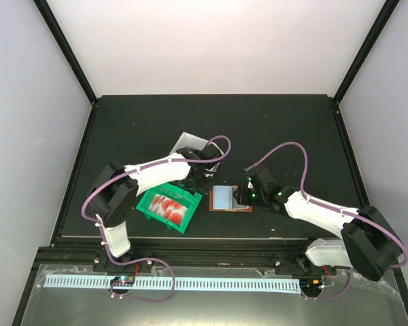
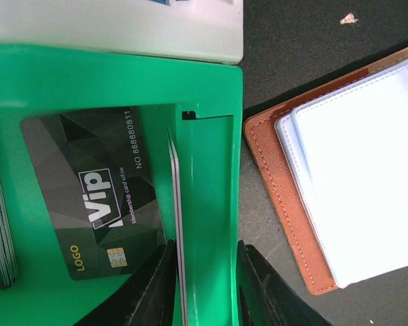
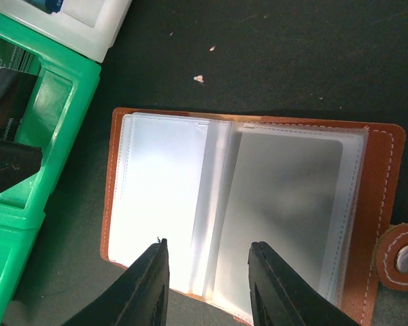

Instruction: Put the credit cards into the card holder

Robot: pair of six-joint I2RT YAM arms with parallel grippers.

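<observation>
A green box [image 2: 115, 61] holds black VIP cards: one card [image 2: 98, 193] lies flat, and a thin upright card [image 2: 177, 204] leans near the right wall. My left gripper is open, its fingers on either side of the upright card and the box's right wall; the left finger is close against the card, and contact cannot be told. The open brown card holder [image 3: 384, 183] lies flat, its clear sleeves [image 3: 285, 197] showing no card. My right gripper is open over the holder's near part, with nothing seen held between its fingers.
A white container [image 1: 188, 142] adjoins the green box at the back. Red-and-white cards [image 1: 168, 209] fill the box's front compartment. A strap with a metal snap [image 3: 407, 259] sticks out at the holder's right. Black table [image 1: 279, 122] behind is clear.
</observation>
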